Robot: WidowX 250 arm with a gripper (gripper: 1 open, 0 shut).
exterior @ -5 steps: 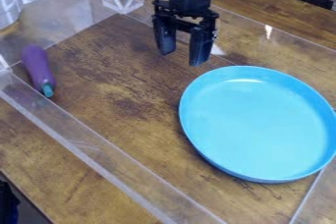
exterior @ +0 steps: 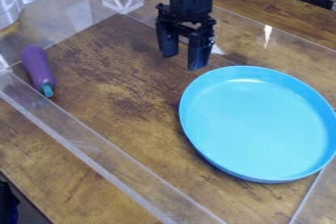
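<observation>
The black gripper (exterior: 186, 41) hangs upright at the top middle over the wooden surface, its two fingers spread apart with nothing visible between them. To its lower right lies a large blue plate (exterior: 256, 122). A purple toy (exterior: 37, 66), like an eggplant with a teal tip, lies at the left, well apart from the gripper.
Clear plastic walls (exterior: 118, 169) edge the wooden area (exterior: 125, 90). The middle and left middle of the surface are bare, as is the strip behind the plate at the upper right.
The gripper has turned slightly, its fingers now appearing a little closer together in the view. The plate and the purple toy have not moved.
</observation>
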